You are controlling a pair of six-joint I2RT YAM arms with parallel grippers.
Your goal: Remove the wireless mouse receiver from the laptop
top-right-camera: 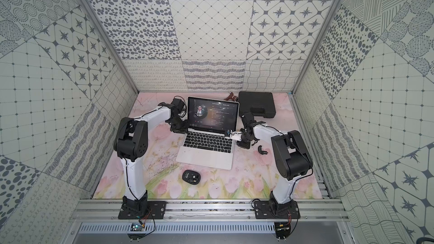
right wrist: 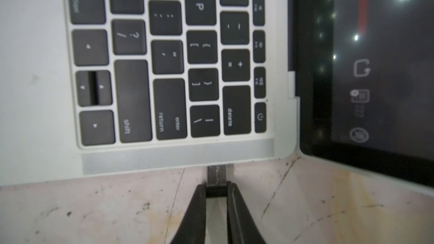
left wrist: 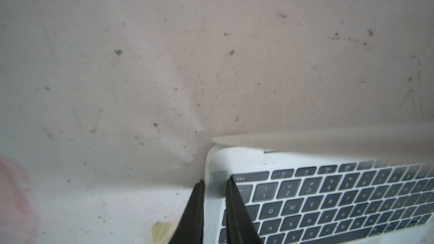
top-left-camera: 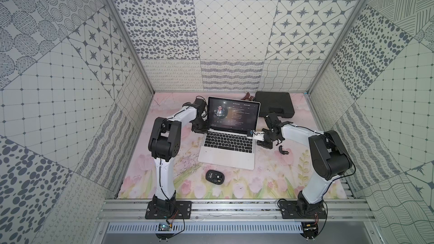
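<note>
The open silver laptop (top-left-camera: 227,157) stands mid-table with its screen lit. On its right side, the small wireless mouse receiver (right wrist: 216,191) is pinched between the fingertips of my right gripper, which is shut on it. A length of its metal plug shows between the laptop's edge and the black end; whether the tip is still inside the port is hidden under the edge. My left gripper is shut on the laptop's left edge beside the esc key, one finger outside and one over the keyboard side. The black mouse (top-left-camera: 214,177) lies in front of the laptop.
A black case (top-left-camera: 274,104) sits at the back right, near the screen. A small dark curved piece (top-left-camera: 283,150) lies right of the right gripper. Free table extends along the front and front left.
</note>
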